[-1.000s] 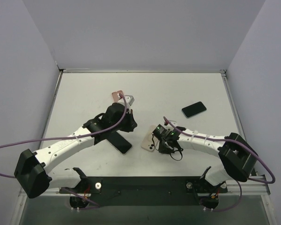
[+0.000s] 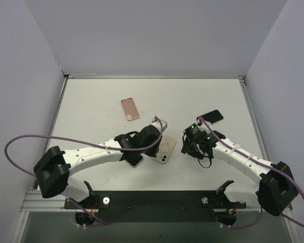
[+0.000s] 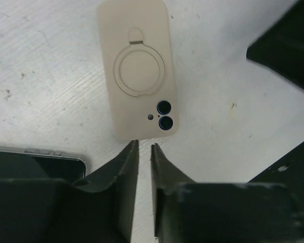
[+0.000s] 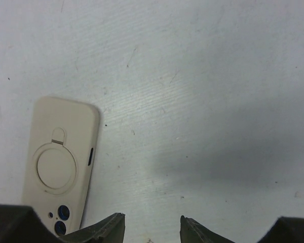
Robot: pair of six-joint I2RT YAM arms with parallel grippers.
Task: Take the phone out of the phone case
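Observation:
A beige phone case (image 2: 165,148) with magnetic ring and camera cutouts lies back up at table centre, lenses showing in it (image 3: 137,71) (image 4: 59,147). My left gripper (image 2: 153,154) is over the case's camera end, its fingertips a little apart with nothing seen between them. My right gripper (image 2: 191,152) stands to the right of the case, open and empty.
A black phone (image 2: 134,159) (image 3: 40,163) lies left of the case, partly under my left arm. Another dark phone (image 2: 210,116) lies back right and a pink case (image 2: 129,108) back left. The back middle is clear.
My left gripper has moved right and forward to the beige case. My right gripper has moved away from it, to the right and back.

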